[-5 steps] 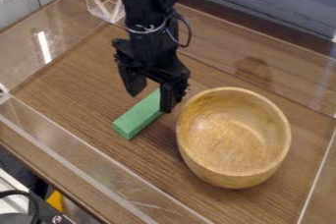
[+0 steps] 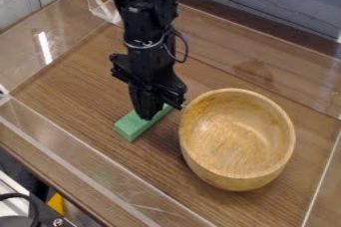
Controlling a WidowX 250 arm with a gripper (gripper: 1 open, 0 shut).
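Note:
My black gripper (image 2: 144, 107) is low over a green block (image 2: 134, 125) lying on the wooden table, covering its upper part. Its fingertips are dark and close together, shut, and whether they touch the block is unclear. A tan wooden bowl (image 2: 237, 141) sits just to the right of the block and gripper.
The wooden table (image 2: 67, 112) is clear to the left and behind the bowl. A white object (image 2: 104, 7) is at the back left, behind the arm. A small yellow item (image 2: 56, 201) shows beyond the front-left edge.
The gripper has come down and forward over the green block, hiding more of it. The bowl and block appear to be in the same places.

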